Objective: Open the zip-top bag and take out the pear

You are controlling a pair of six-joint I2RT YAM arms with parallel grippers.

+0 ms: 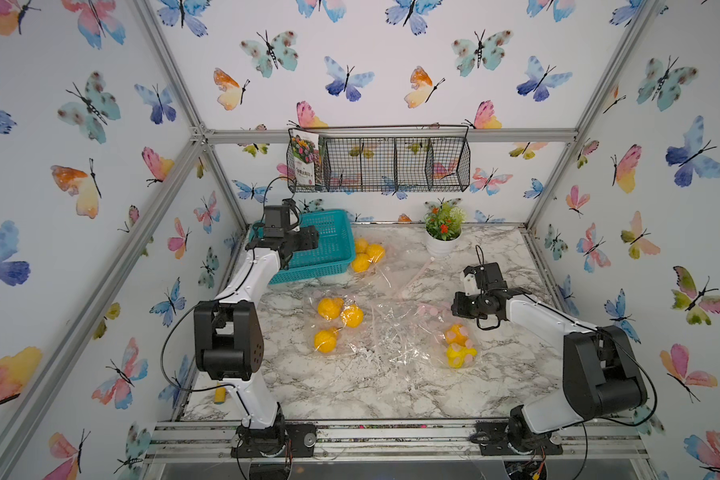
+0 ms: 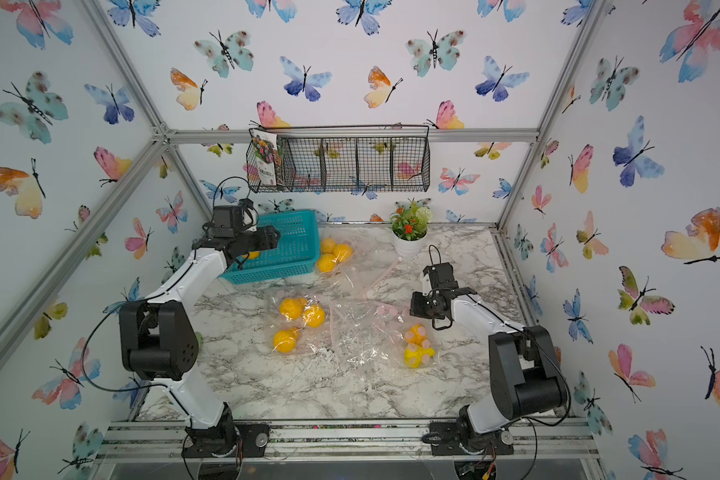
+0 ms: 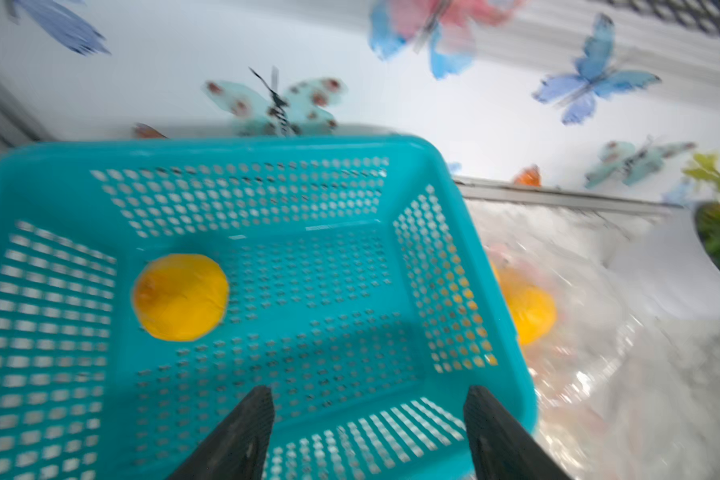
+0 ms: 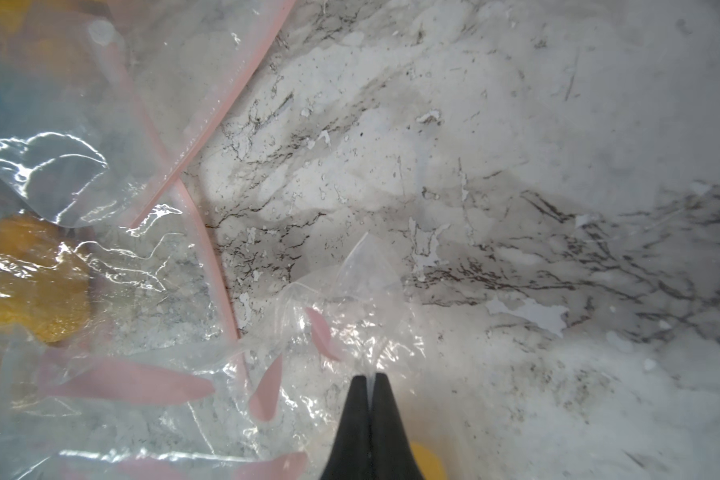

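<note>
Over the teal basket hangs my left gripper, its fingers wide apart and nothing between them. A rounded yellow-orange fruit, perhaps the pear, lies on the basket floor at its left end. On the right of the table is a clear zip top bag with orange and yellow pieces inside or under it. My right gripper is shut at this bag; film creases gather at its fingertips, so a thin fold seems pinched there. The basket's near left corner is hidden by the left arm in the top left view.
Other clear bags with yellow fruits lie mid-table, and more fruits sit beside the basket. A potted plant stands at the back. A wire rack hangs above. The front of the table is clear except at the left, where something yellow lies partly hidden by the left arm.
</note>
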